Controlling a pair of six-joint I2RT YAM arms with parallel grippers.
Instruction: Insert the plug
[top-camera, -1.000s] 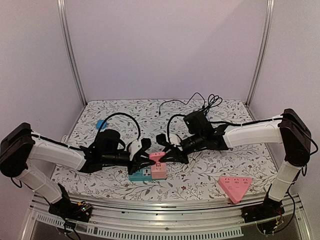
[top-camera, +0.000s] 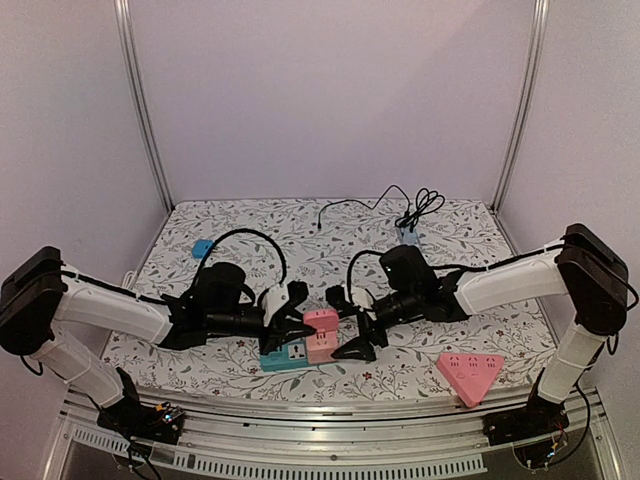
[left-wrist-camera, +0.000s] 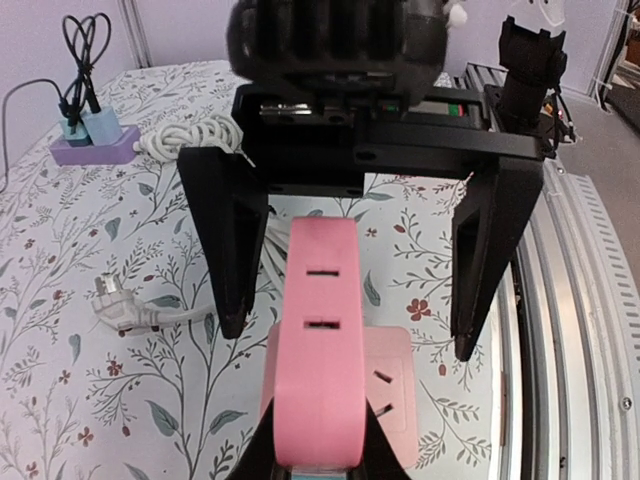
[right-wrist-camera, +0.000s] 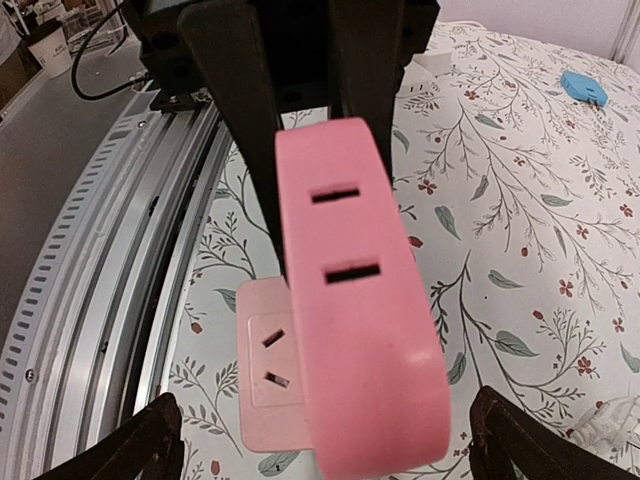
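Note:
My left gripper (top-camera: 304, 326) is shut on a raised pink socket block (left-wrist-camera: 322, 370), whose upper face shows two slots. In the right wrist view the same pink block (right-wrist-camera: 360, 300) stands tall between the spread fingertips of my right gripper, apart from both sides. That right gripper (top-camera: 348, 332) is open and holds nothing. Below the held block, a pink socket square (left-wrist-camera: 393, 385) lies on the table beside a teal socket (top-camera: 285, 357). A white plug (left-wrist-camera: 122, 305) with its cable rests on the cloth; the cable runs behind the right gripper's finger.
A purple block (left-wrist-camera: 95, 150) with cables plugged in stands at the back, near a coiled white cable (left-wrist-camera: 195, 135). A pink triangular socket piece (top-camera: 470, 376) lies front right, a small blue piece (top-camera: 202, 248) back left. Metal rails (top-camera: 300, 435) border the front.
My right gripper has opened away from the pink block and moved right and toward the front. The left gripper with the block has shifted slightly right and forward.

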